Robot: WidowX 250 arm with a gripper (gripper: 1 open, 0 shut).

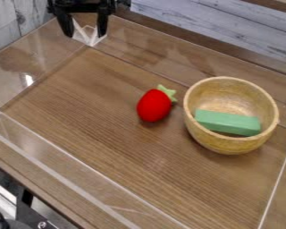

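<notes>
My black gripper (83, 25) is at the top left edge of the view, above the wooden table, open and apart from the objects; its detail is small and dark. A red strawberry-like toy (155, 106) with a green top lies near the middle. To its right a yellow bowl (234, 88) holds a green block (227, 122).
The wooden table (110, 161) is clear across its left and lower parts and along the back. Some dark cables or fittings show at the bottom left edge.
</notes>
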